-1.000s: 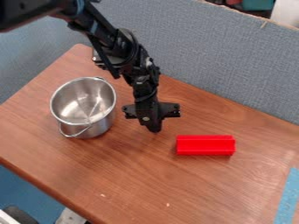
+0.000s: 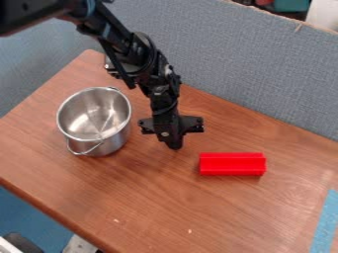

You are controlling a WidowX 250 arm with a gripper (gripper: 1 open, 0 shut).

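The black gripper (image 2: 175,140) hangs low over the wooden table (image 2: 158,208), its fingertips close to the surface; it looks shut, with nothing visible between its fingers. To its left stands a steel pot (image 2: 93,121) with a wire handle. To its right and a little nearer lies a red block (image 2: 231,164), apart from the gripper.
A grey padded wall (image 2: 251,69) runs behind the table. A blue tape strip (image 2: 325,217) lies at the right. The front middle of the table is clear.
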